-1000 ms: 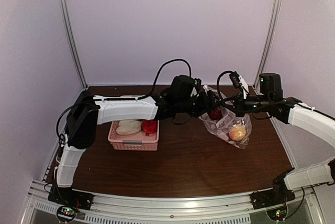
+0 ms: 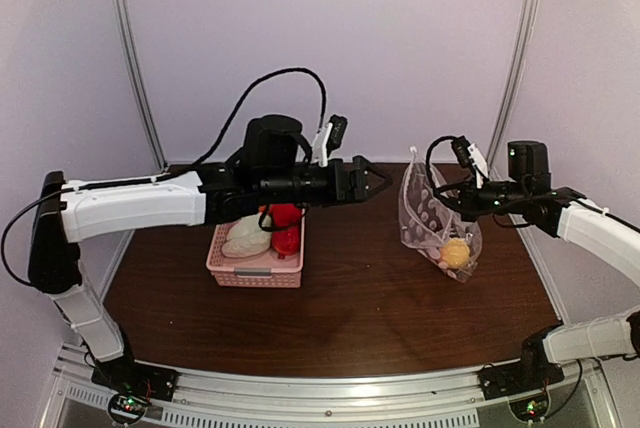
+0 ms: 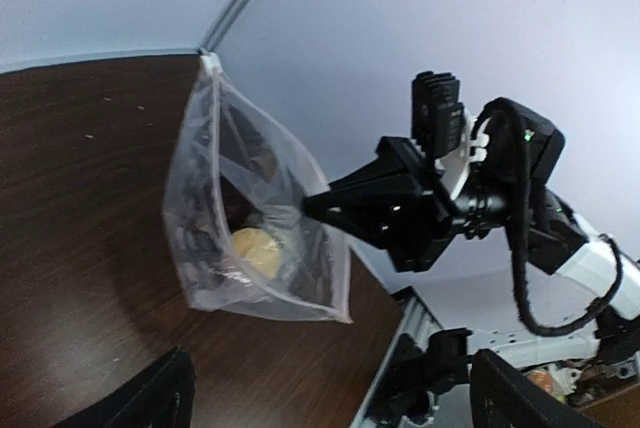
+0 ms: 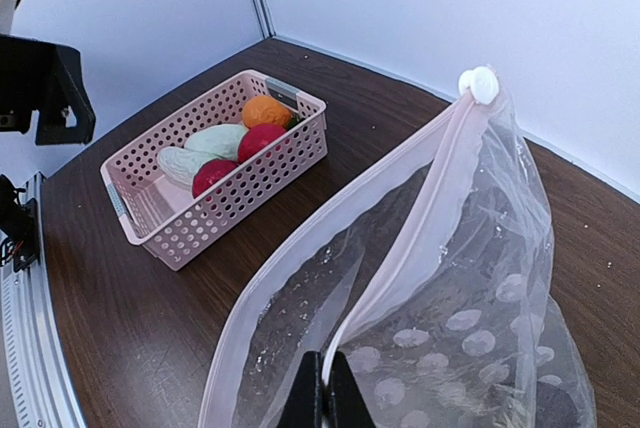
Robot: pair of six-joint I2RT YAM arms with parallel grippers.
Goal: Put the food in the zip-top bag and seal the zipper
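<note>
The clear zip top bag point(image 2: 415, 213) stands upright on the right of the table with its mouth spread apart. A yellow-orange round food point(image 2: 455, 253) rests low inside it; a dark shape shows behind that food in the left wrist view, too dim to make out. My right gripper is shut on the bag's rim. At the rim's far corner sits the white zipper slider point(image 4: 480, 85). Left of the bag and clear of it, my left gripper point(image 2: 372, 180) hangs open; between its fingers in the left wrist view there is nothing.
A pink basket point(image 4: 250, 183) stands on the left, partly under the left arm in the top view. It holds an orange point(image 4: 265, 110), two red items and pale green ones. Bare table point(image 2: 350, 298) lies between basket and bag.
My left gripper has backed away from the bag's mouth, up and to the left. A dark red fruit was at the mouth a second ago and is no longer there. The right gripper keeps its hold.
</note>
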